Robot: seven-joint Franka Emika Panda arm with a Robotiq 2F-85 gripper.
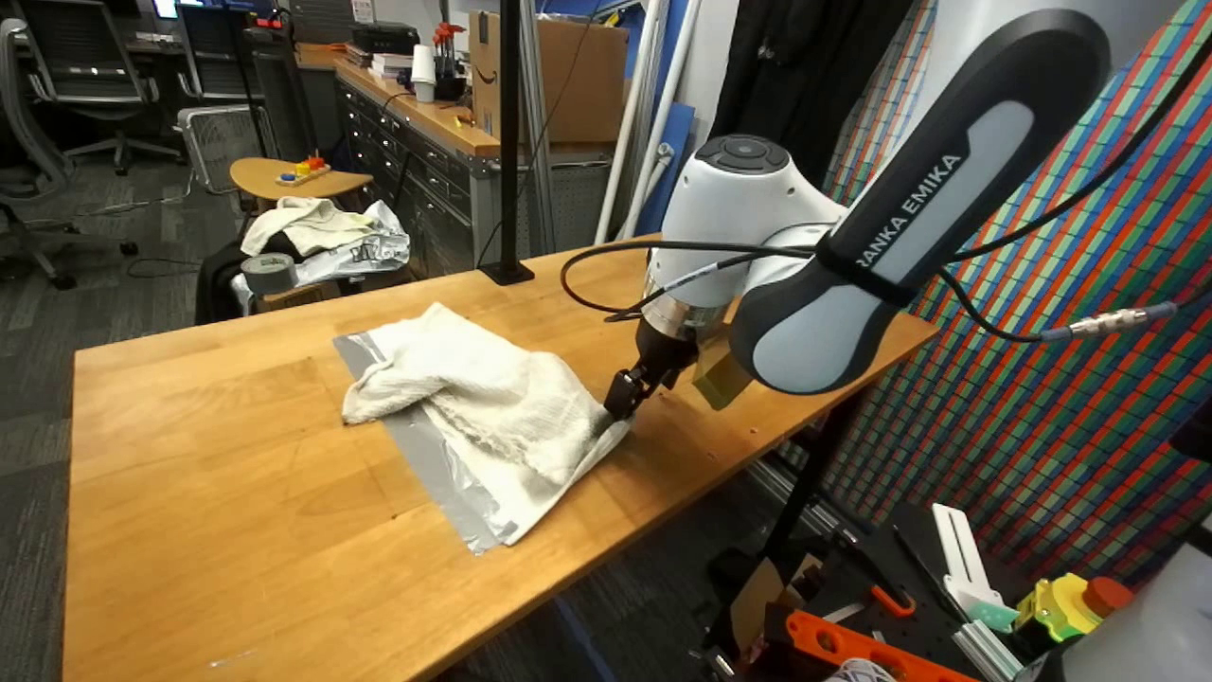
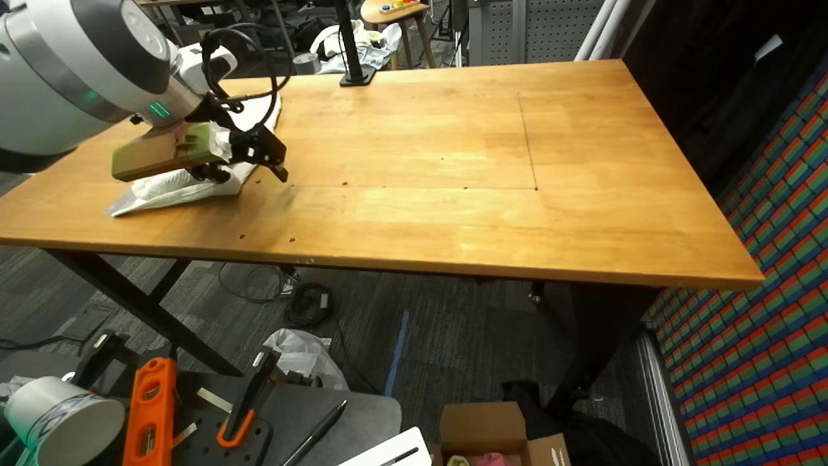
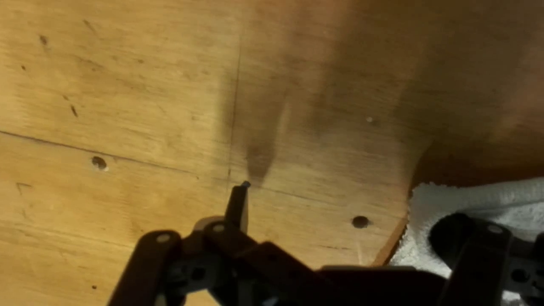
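Note:
A rumpled white towel (image 1: 489, 398) lies on the wooden table over a flat silver-grey sheet (image 1: 437, 460), which shows along the towel's front-left side. My gripper (image 1: 622, 400) points down at the towel's right end, low over the table. In the wrist view the gripper is open, its two fingers wide apart with bare wood between them. The right-hand finger (image 3: 456, 237) overlaps the towel's edge (image 3: 426, 204); whether it presses on the cloth I cannot tell. The other finger stands over bare wood. From the second exterior view, the arm hides much of the towel (image 2: 167, 186).
A green-and-tan block (image 2: 159, 151) is fixed beside the gripper. A black post (image 1: 511, 170) rises from the table's back edge. The tabletop (image 2: 435, 155) is wide and clear on the side away from the towel.

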